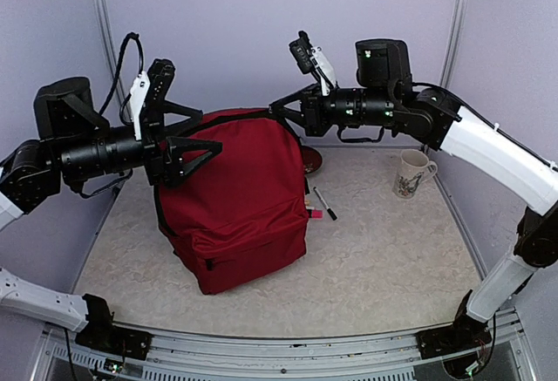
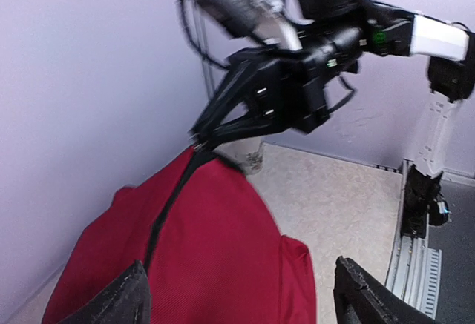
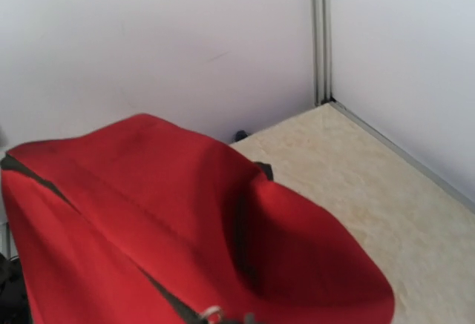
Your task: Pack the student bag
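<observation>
The red backpack (image 1: 244, 172) stands on the table, its front pocket toward the near edge. A dark zipper line (image 2: 165, 213) crosses its top. My left gripper (image 1: 211, 130) is open at the bag's upper left; in the left wrist view its fingers (image 2: 371, 298) are wide apart with nothing gripped between them. At the bag's top right, my right gripper (image 1: 275, 111) is shut, its tips at the zipper line. A small metallic zipper pull (image 3: 211, 312) shows at these fingertips at the bottom edge of the right wrist view. The bag's inside is hidden.
Right of the bag lie a black-and-white marker (image 1: 324, 203) and a pink-ended item (image 1: 316, 214) partly behind it. A dark red round object (image 1: 311, 159) shows behind the bag. A mug (image 1: 411, 174) stands at the back right. The front right table is clear.
</observation>
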